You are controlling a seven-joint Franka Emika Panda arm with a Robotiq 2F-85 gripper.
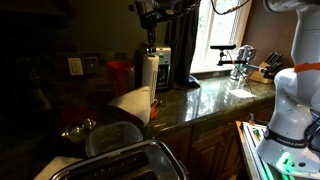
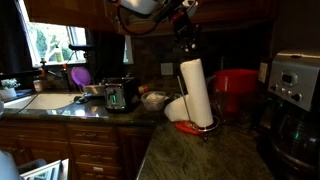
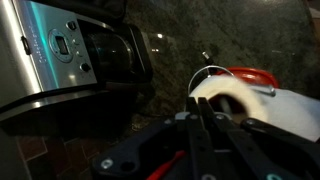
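Note:
A tall white paper towel roll (image 2: 197, 90) stands nearly upright, tilted slightly, below my gripper (image 1: 151, 48). The gripper is shut at the roll's upper end, apparently on its rim; the exact grip is hard to see. From the wrist, the roll's open end (image 3: 235, 102) lies just past the fingertips. A loose white sheet (image 1: 131, 104) slants off beside the roll. The holder's metal wire lies around the roll's foot, next to a red dish. Whether the roll's foot touches the wire cannot be told.
A toaster (image 2: 118, 94) and a clear plastic container (image 2: 153, 101) stand farther along the counter. A coffee maker (image 2: 295, 105) and a red container (image 2: 234, 92) are on the other side. The dark counter (image 2: 190, 160) in front is clear.

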